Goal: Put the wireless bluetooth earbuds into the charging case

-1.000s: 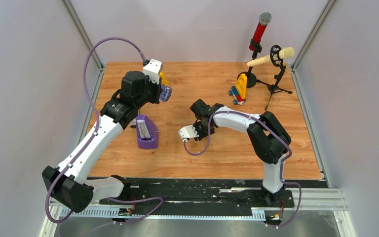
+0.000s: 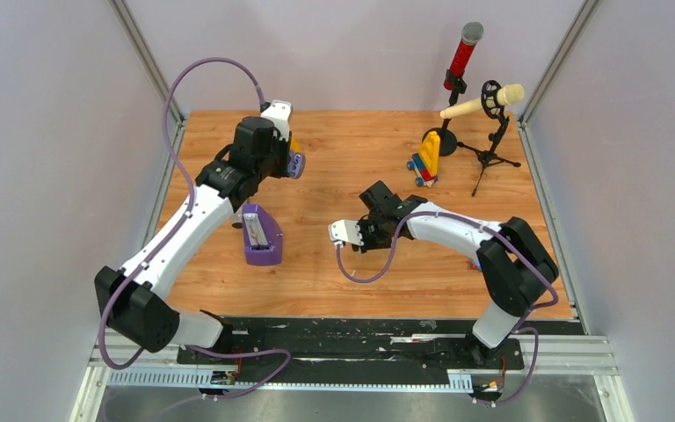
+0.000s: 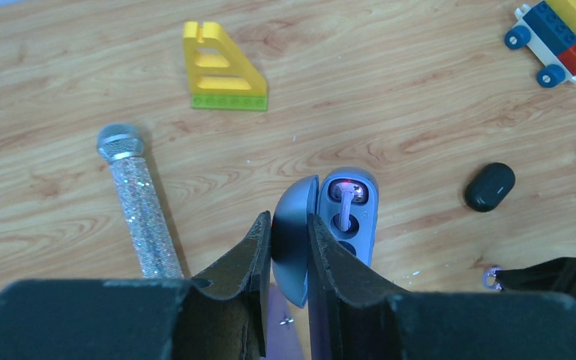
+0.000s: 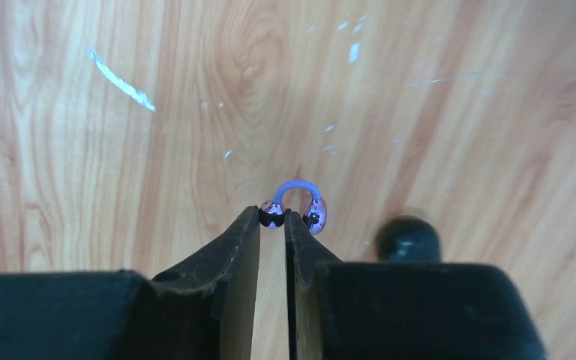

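The purple-blue charging case is held off the table with its lid open. My left gripper is shut on that lid. One earbud lies in the case's far part beside a small red light, its clip running down toward a dark round hollow; the nearer part is partly hidden by a finger. In the right wrist view, my right gripper pinches one shiny ball end of the other earbud, whose purple arch and second end stick out free. From above, this gripper is right of the case and closer to the front.
A black oval case lies on the wood near the right gripper. Around the left gripper are a glittery microphone, a yellow-and-green block and a purple stand. A toy car and two microphones on stands stand farther right.
My right gripper has shifted slightly to the right, its arm swinging right as well. The left arm has also moved a little rightward, carrying the case with it.
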